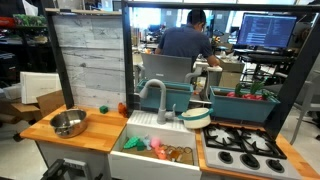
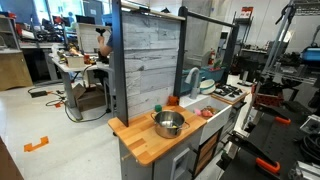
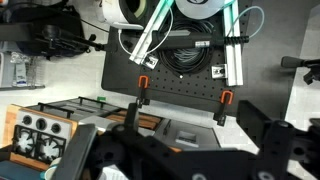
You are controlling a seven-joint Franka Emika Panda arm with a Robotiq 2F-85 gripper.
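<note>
My gripper stands open in the wrist view, its two black fingers wide apart and nothing between them. The gripper looks down past the toy kitchen at the dark base and floor. In exterior view 2, the dark arm is at the right, clear of the counter. A metal pot (image 1: 69,123) stands on the wooden counter (image 1: 102,131), left of the sink (image 1: 130,168). Several colourful toy items (image 1: 166,151) lie in the sink. Near the wall are a small green item (image 1: 104,109) and an orange-red item (image 1: 122,108).
A grey faucet (image 1: 158,92) rises behind the sink. To its right are a pale round pot (image 1: 195,118) and a stove (image 1: 243,147) with black grates. Teal planters (image 1: 242,106) line the back. Dark posts (image 1: 127,57) frame the wall. Coiled cables (image 3: 188,58) lie by the arm's base.
</note>
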